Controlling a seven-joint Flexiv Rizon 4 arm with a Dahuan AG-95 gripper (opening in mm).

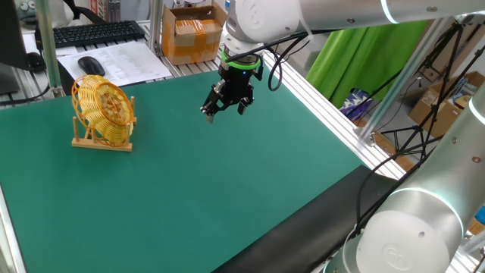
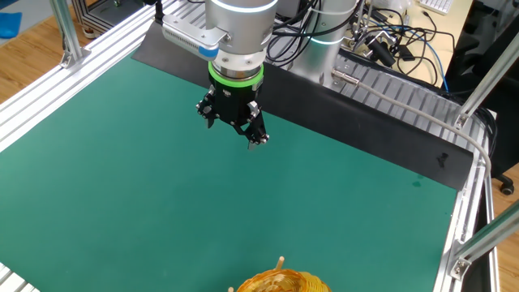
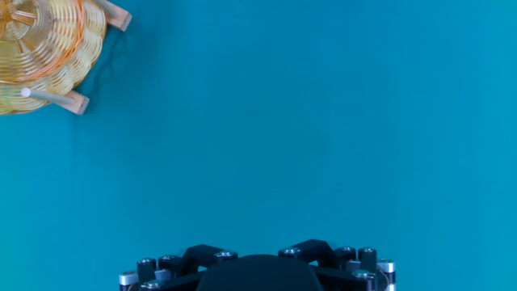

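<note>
Woven yellow-and-orange baskets [image 1: 106, 112] stand tilted on edge in a light wooden rack [image 1: 102, 145] at the table's left in exterior view 1. Only the upper part of the basketwork [image 2: 284, 282] shows at the bottom edge of exterior view 2. In the wrist view the wicker [image 3: 48, 44] fills the upper left corner, with wooden pegs beside it. My black gripper [image 1: 226, 113] hangs above the green table, well apart from the rack. Its fingers are spread wide in exterior view 2, where the gripper [image 2: 233, 135] is open with nothing between them.
The green table top [image 1: 204, 182] is bare apart from the rack. A cardboard box [image 1: 191, 34], a keyboard [image 1: 91, 32] and a mouse [image 1: 91, 66] lie beyond its far edge. A black strip [image 2: 349, 128] runs along the robot's base side.
</note>
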